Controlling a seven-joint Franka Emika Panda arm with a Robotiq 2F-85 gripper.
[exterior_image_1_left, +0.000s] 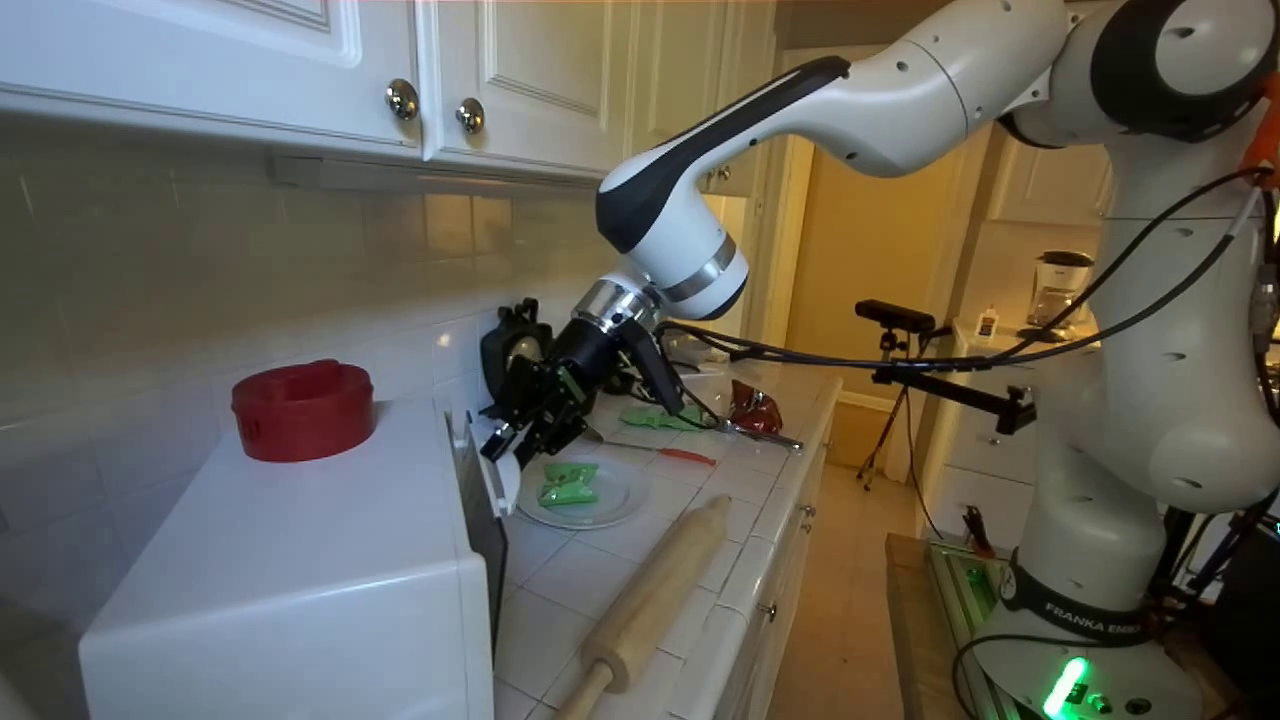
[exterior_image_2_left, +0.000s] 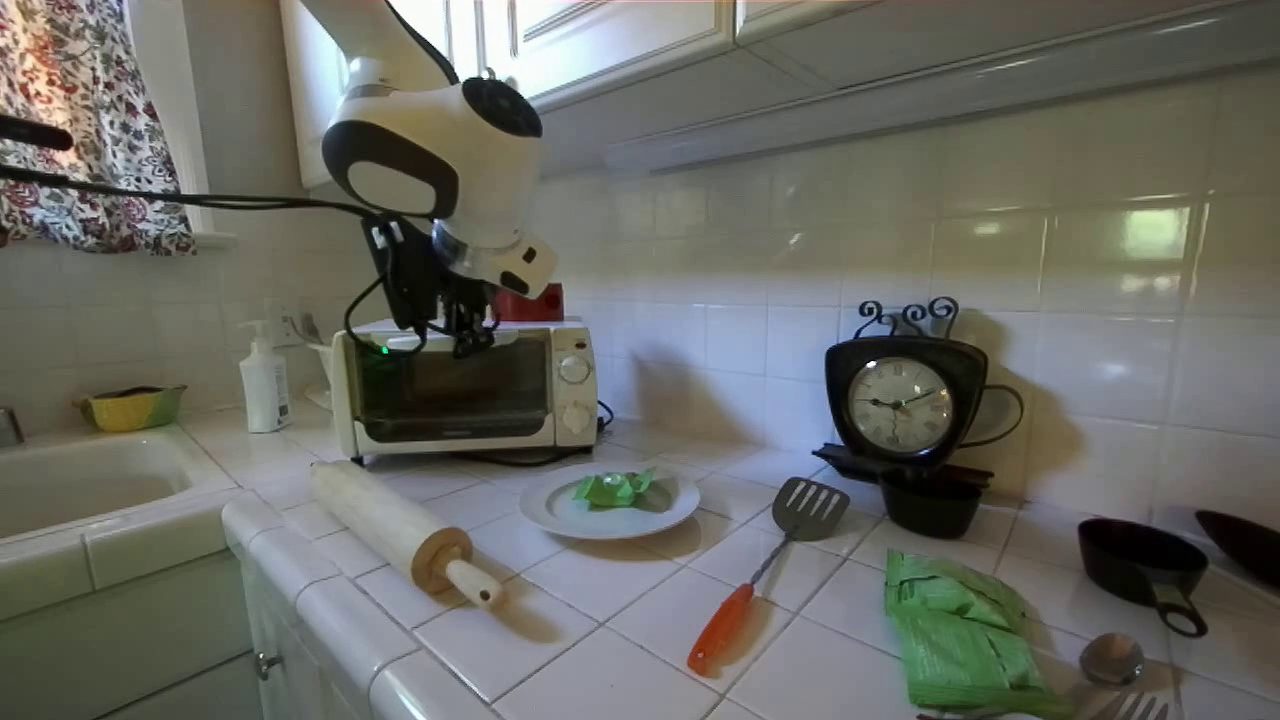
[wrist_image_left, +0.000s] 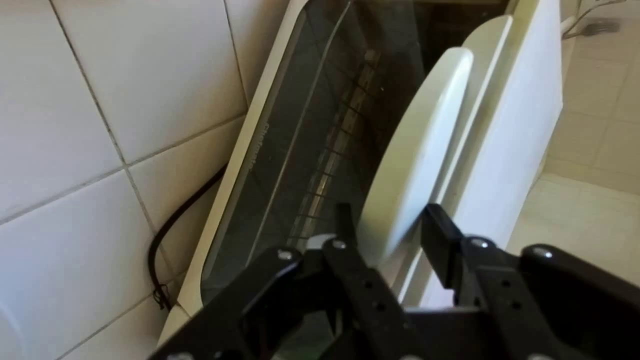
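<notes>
A white toaster oven (exterior_image_1_left: 300, 552) stands on the counter, its dark glass door (exterior_image_2_left: 462, 390) facing exterior view 2. In the wrist view the door's pale, curved handle (wrist_image_left: 420, 138) runs up between my fingers. My gripper is shut on that handle, one black finger on each side of it. From exterior view 1, the gripper (exterior_image_1_left: 510, 446) sits at the door's upper edge, and the door leans slightly out from the oven body. A wire rack (wrist_image_left: 336, 150) shows through the glass.
A red container (exterior_image_1_left: 302, 410) sits on the oven. In front lie a plate (exterior_image_2_left: 546, 510) with a green packet (exterior_image_2_left: 612, 488), a rolling pin (exterior_image_2_left: 384, 522) and an orange-handled spatula (exterior_image_2_left: 726, 630). A black clock (exterior_image_2_left: 902, 402) stands by the wall.
</notes>
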